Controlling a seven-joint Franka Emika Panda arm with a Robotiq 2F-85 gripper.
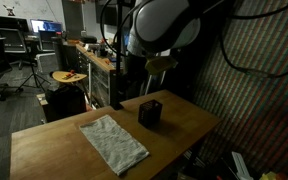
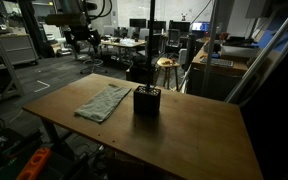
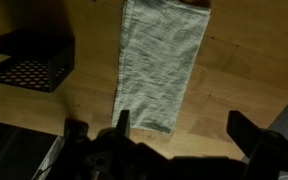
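Observation:
A grey cloth point(image 1: 114, 143) lies spread out on the wooden table, its long side running towards the front edge. The same cloth point(image 2: 103, 103) shows left of the black crate in exterior view 2. Below the wrist camera, the cloth point(image 3: 162, 62) fills the middle of the view, fairly flat, with one end near the fingers. My gripper is open above the table, its fingers wide apart and nothing held between them. In exterior view 1 the arm hangs high over the table, and the fingertips are hard to make out.
A black crate with perforated sides point(image 1: 150, 112) stands on the table beside the cloth; the crate point(image 3: 30, 60) is at the left in the wrist view. Bare wooden table point(image 2: 204, 130) stretches out right of the crate. A dark upright post point(image 2: 151, 45) rises behind it.

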